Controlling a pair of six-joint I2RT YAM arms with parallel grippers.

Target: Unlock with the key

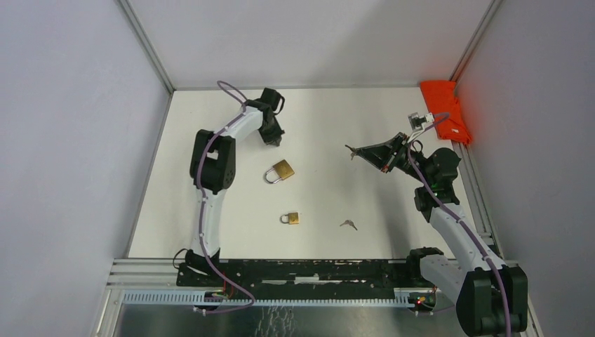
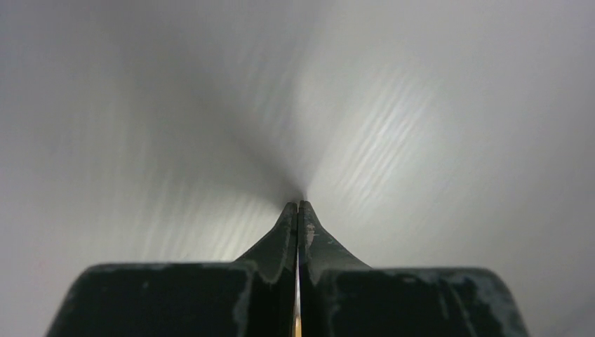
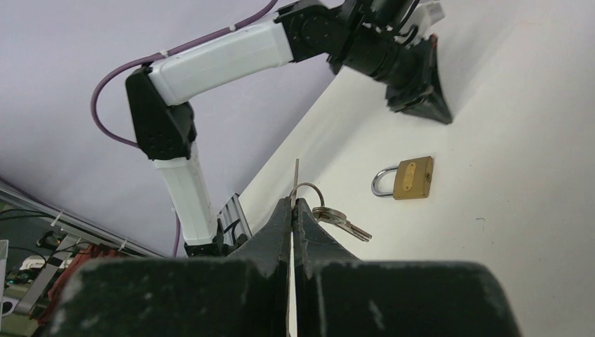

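On the white table lies the larger brass padlock (image 1: 283,169), its shackle pointing toward the front left; it shows again in the right wrist view as a brass padlock (image 3: 414,177). My left gripper (image 1: 276,142) is behind and apart from it. Its tips (image 2: 288,217) are shut together, nothing seen between them. Up in the air at the right, my right gripper (image 1: 356,152) is shut on a key with a ring; more key metal (image 3: 338,217) hangs from that ring beside the fingers. One key blade (image 3: 297,172) sticks up past the tips.
A smaller brass padlock (image 1: 293,218) lies nearer the front, and loose keys (image 1: 349,225) rest to its right. A folded orange cloth (image 1: 446,111) sits at the back right corner. Between the arms lie both padlocks and the loose keys.
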